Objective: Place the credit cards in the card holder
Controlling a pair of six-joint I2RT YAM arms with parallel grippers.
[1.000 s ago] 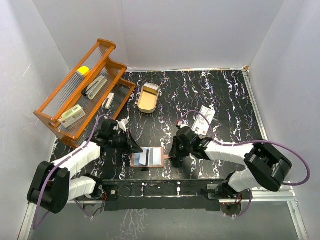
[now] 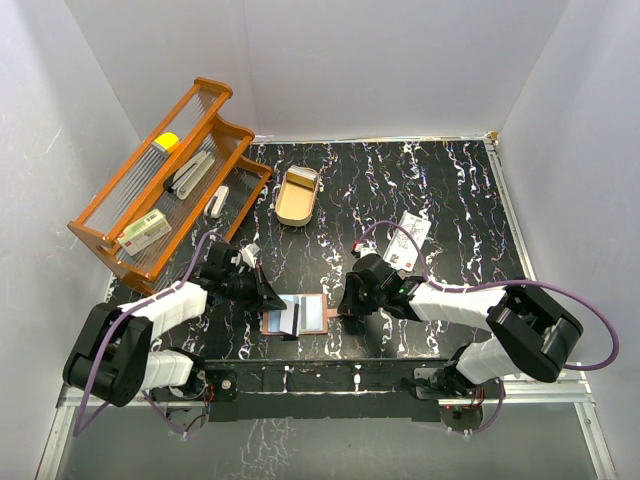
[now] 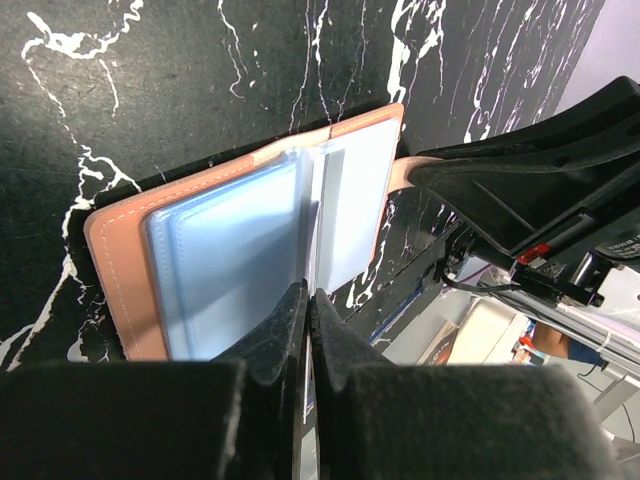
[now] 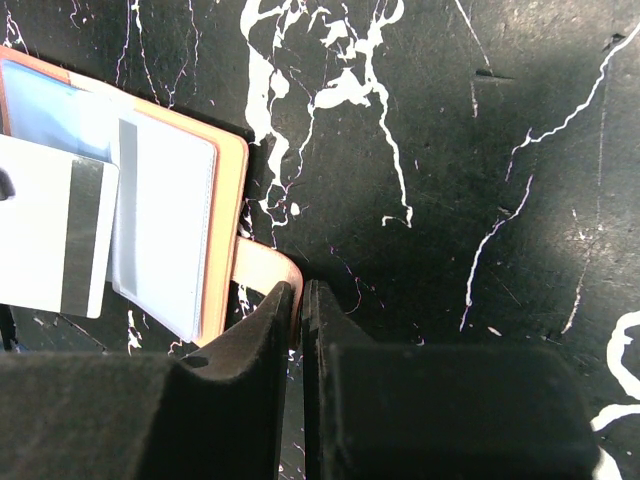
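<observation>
The open card holder (image 2: pixel 325 322) has a tan edge and clear pockets, blue on the left and white on the right. My left gripper is shut on a thin white card, standing nearly edge-on above the holder's middle in the left wrist view. That card (image 4: pixel 32 240), with its dark stripe, shows broadside in the right wrist view. Whether its lower edge is inside a pocket I cannot tell. At the holder's right side, my right gripper is shut on the tan strap (image 4: pixel 264 266), close to the tabletop.
Behind the holder stands a tan open box (image 2: pixel 296 203). A white printed sheet (image 2: pixel 408 240) lies beyond the right arm. The slanted wooden shelf (image 2: pixel 190 165) with several items takes up the back left. Black marbled table is bare at the back right.
My left gripper has shifted slightly right and toward the front with the card. The right gripper and the holder look unmoved.
</observation>
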